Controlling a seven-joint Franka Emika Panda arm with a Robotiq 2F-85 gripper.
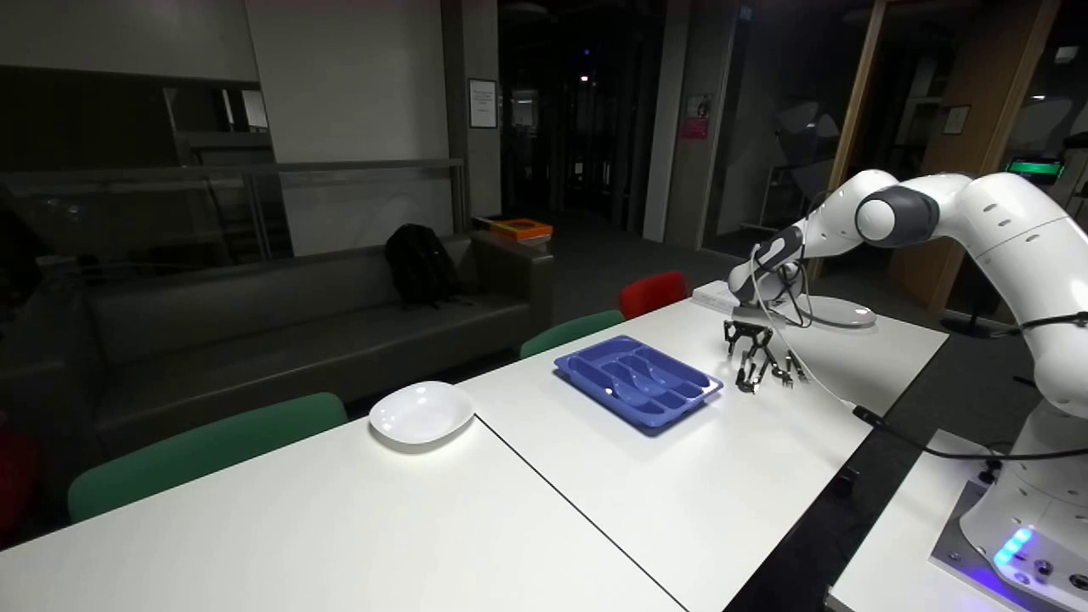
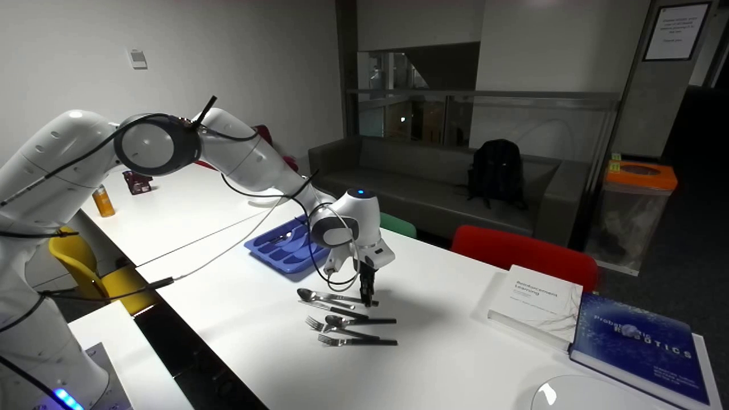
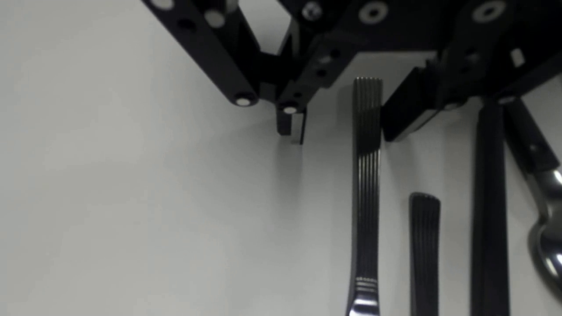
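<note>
My gripper is low over the table's cutlery group, its fingers part open. In the wrist view, a ribbed dark handle with a silvery neck lies between the fingers, close to the right one; a gap separates it from the left finger. A second handle, a black handle and a spoon lie to its right. In the second exterior view, the spoon farthest back points its handle towards my gripper. Several forks, including one in front, and another spoon lie nearer the camera.
Left of the gripper in the second exterior view sits a blue cutlery tray, holding some cutlery. A white bowl stands farther along the table. Books and a white plate occupy the other end. Bare table surrounds the cutlery.
</note>
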